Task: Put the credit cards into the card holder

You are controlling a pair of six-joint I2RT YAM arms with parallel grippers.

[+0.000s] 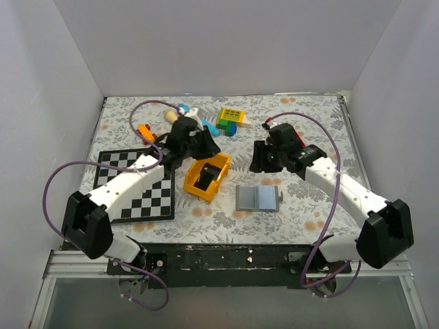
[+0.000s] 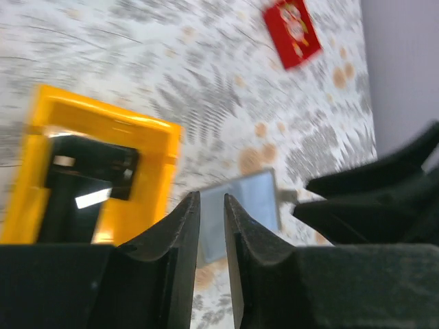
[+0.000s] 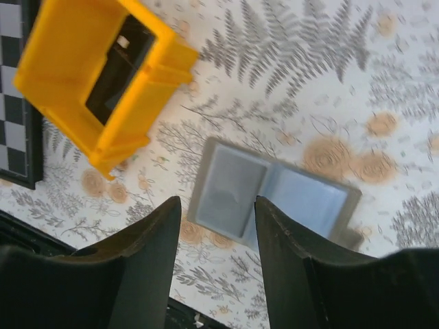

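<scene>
The card holder (image 1: 258, 198) lies flat and open on the table, with a grey left half and a pale blue right half. A small grey tab (image 1: 280, 197) sticks out at its right edge. In the right wrist view, a clear-looking sheet covers the left half (image 3: 232, 186); I cannot tell separate cards apart. My right gripper (image 1: 256, 166) hangs above and behind the holder, its fingers apart and empty. My left gripper (image 1: 215, 151) is above the yellow basket's far edge, with a narrow empty gap between its fingertips.
Left of the holder stands a yellow basket (image 1: 224, 162) with a black item (image 1: 206, 177) inside. A chessboard (image 1: 147, 203) lies further left. Toy blocks (image 1: 232, 115) sit at the back. A red box (image 2: 292, 31) shows in the left wrist view. Table right of the holder is clear.
</scene>
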